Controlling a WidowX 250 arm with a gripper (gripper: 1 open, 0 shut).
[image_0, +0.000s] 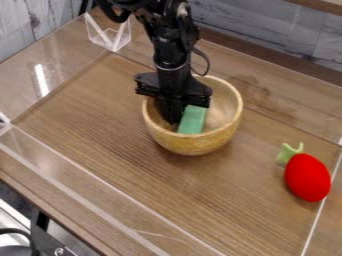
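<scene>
A wooden bowl (201, 138) stands on the table with the black gripper (174, 105) reaching down into it. A green block (191, 120) lies inside the bowl, beside the gripper's lower part. The fingertips are mostly hidden in the bowl, so whether they are shut or touch the block is unclear. A red plush strawberry (306, 178) with a green top lies on the table to the right, outside the bowl.
A clear plastic piece (107, 32) stands at the back left. The wooden table (94, 150) is open to the left and front of the bowl. A wall runs along the back.
</scene>
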